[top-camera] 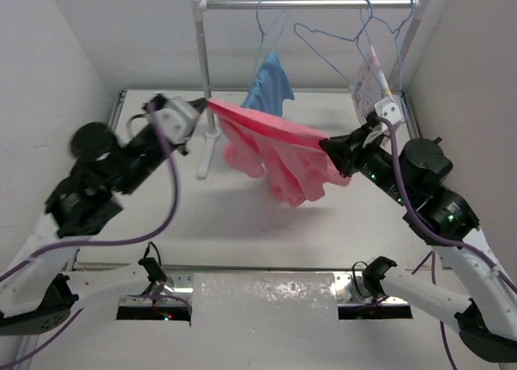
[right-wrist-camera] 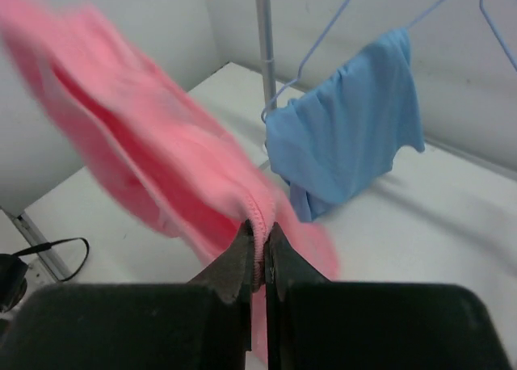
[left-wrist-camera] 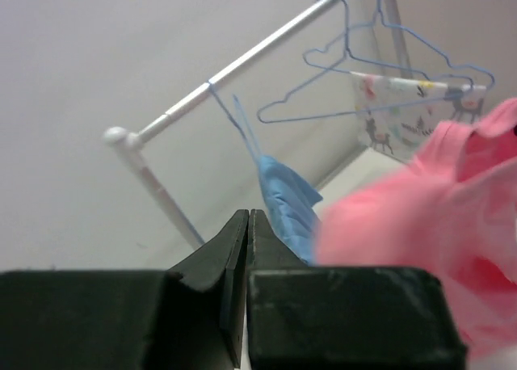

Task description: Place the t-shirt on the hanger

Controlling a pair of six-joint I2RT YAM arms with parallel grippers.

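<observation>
The pink t-shirt (top-camera: 279, 156) is lifted off the table, stretched between the two arms with folds hanging below. My right gripper is shut on a gathered bit of it, the cloth showing between its fingertips. My left gripper (top-camera: 203, 104) is shut close to the shirt's far left corner in the top view. In the left wrist view its fingers (left-wrist-camera: 239, 233) meet with no cloth visible between them, and the blurred pink fabric (left-wrist-camera: 404, 233) is to their right. An empty blue hanger hangs on the rail's right part.
A white rack with a metal rail (top-camera: 307, 6) spans the back. A blue cloth (top-camera: 271, 86) hangs from a hanger at its left, behind the shirt. A patterned cloth (top-camera: 367, 87) hangs at the right. The white table (top-camera: 161, 224) below is bare.
</observation>
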